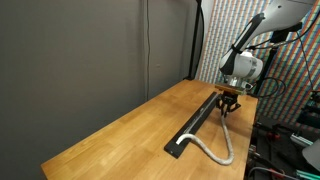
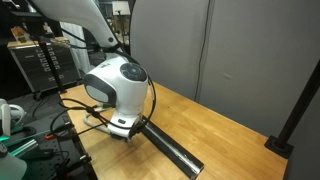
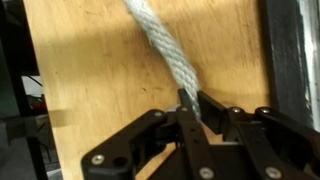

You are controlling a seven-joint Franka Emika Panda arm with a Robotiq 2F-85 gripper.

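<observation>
A pale braided rope runs down the wrist view into my gripper, which is shut on it. In exterior view 1 the rope curves over the wooden table, and one end lies across the near end of a long black tray. There my gripper is low over the table near its right side, at the rope's far part. My own arm hides most of the rope in exterior view 2, where the tray lies beside the gripper.
The wooden table is bare to the left of the tray. A grey wall panel stands behind it. In exterior view 2 a dark post rises at the table's right edge.
</observation>
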